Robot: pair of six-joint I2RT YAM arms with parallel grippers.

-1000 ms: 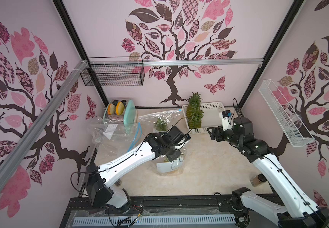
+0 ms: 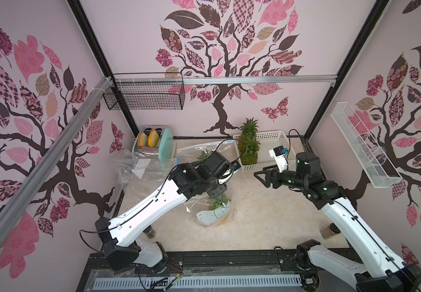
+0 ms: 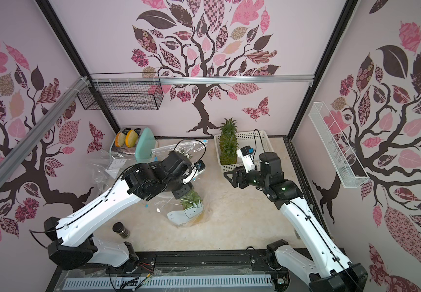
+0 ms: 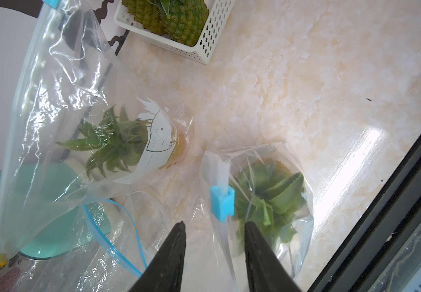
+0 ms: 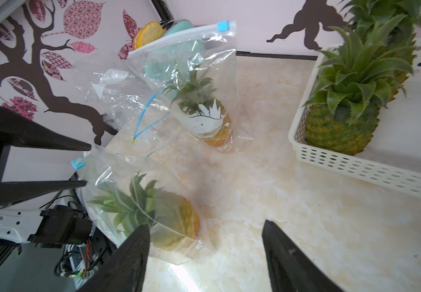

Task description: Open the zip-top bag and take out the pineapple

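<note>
The front clear zip bag (image 5: 205,247) holds a pineapple (image 5: 183,216) standing on the table, its crown up. At the bag's top edge is a blue slider (image 4: 222,203). My left gripper is open around that edge; the right wrist view has the slider between its two fingers, not clamped. My right gripper is open, apart from the bag and to its right, with nothing between its fingers. The left arm covers much of the front bag in both top views.
Behind stands another zip bag (image 5: 230,87) with a pineapple inside. An empty-looking bag with an open blue zip (image 5: 144,114) lies at the left. The white basket (image 5: 361,170) holds unbagged pineapples (image 5: 341,129) at the back. Table on the right is clear.
My left arm has shifted left and slightly up in the top left view. The right gripper has come left, toward the left arm. The bagged pineapples have barely moved.
</note>
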